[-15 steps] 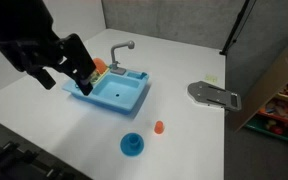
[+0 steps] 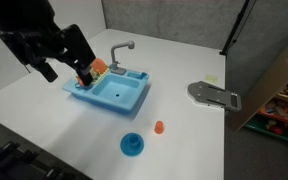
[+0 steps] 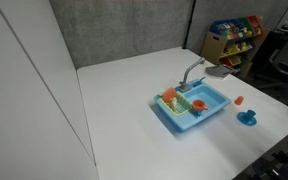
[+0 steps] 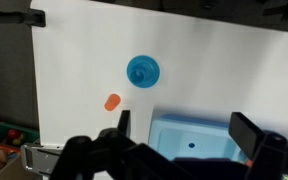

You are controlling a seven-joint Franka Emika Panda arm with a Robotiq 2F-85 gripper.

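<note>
My gripper (image 2: 68, 76) hangs above the table's left side, open, with a wide empty gap between its fingers; in the wrist view the gripper shows the same spread. A light-blue toy sink (image 2: 116, 91) with a grey faucet (image 2: 121, 55) stands at the middle back, and an orange item (image 3: 169, 93) sits in its rack side. Nearer the front lies a blue saucer with a blue cup (image 2: 132, 144) on it. Beside that is a small orange piece (image 2: 159, 127), also seen next to the blue cup (image 4: 143, 71) from the wrist.
A flat grey board (image 2: 214, 96) rests at the table's right edge, close to a pale yellow patch (image 2: 211, 78). Beyond the edge stands a shelf of coloured bins (image 3: 234, 38). White table surface is bare in front of the sink.
Compared with about a second ago, my gripper has shifted slightly upward in exterior view 1. The sink, cup, orange piece and board have stayed put.
</note>
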